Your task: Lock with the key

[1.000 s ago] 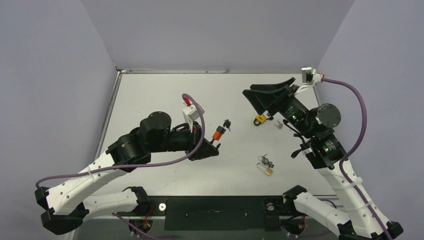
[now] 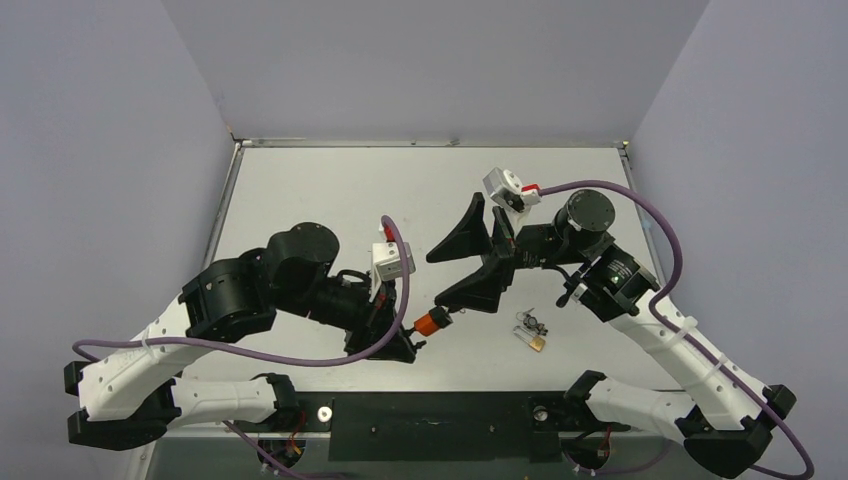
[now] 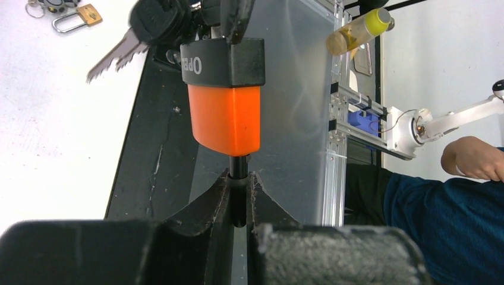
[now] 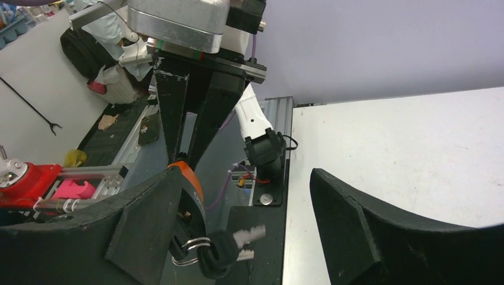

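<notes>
An orange padlock with a black band (image 3: 229,119) hangs from my left gripper, which is shut on its dark shackle. Black-headed keys (image 3: 157,24) are at the lock's far end, on a ring, with silver key blades (image 4: 249,237) pointing away to the side. How far any key sits in the lock cannot be told. My right gripper stands open, its fingers wide apart and nothing gripped; from above, its lower finger (image 2: 480,290) is just over the key end of the orange lock (image 2: 432,321) and partly hides the keys.
On the white table (image 2: 330,190), a small brass padlock (image 2: 536,343) and a bunch of keys (image 2: 536,324) lie to the right, clear of both grippers. The back left of the table is free.
My right gripper has come left and toward the front, from the far right to beside the lock. The left gripper has risen slightly and moved toward the front, still holding the orange lock.
</notes>
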